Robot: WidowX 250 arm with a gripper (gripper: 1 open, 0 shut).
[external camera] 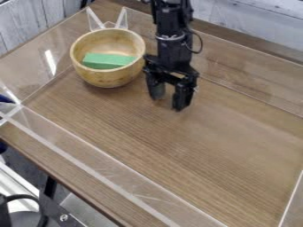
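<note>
A black robot arm (173, 49) reaches down from the top centre to the wooden table. Its gripper (168, 91) is low over the bare middle of the table, right of a cream bowl (128, 74). It is dark and small; nothing distinct shows between its fingers. A green block (109, 60) lies inside the bowl.
The table (178, 160) is bare to the right and in front. Dark cables or parts (27, 211) sit at the lower left edge, and a small blue-and-white item (7, 112) at the left edge.
</note>
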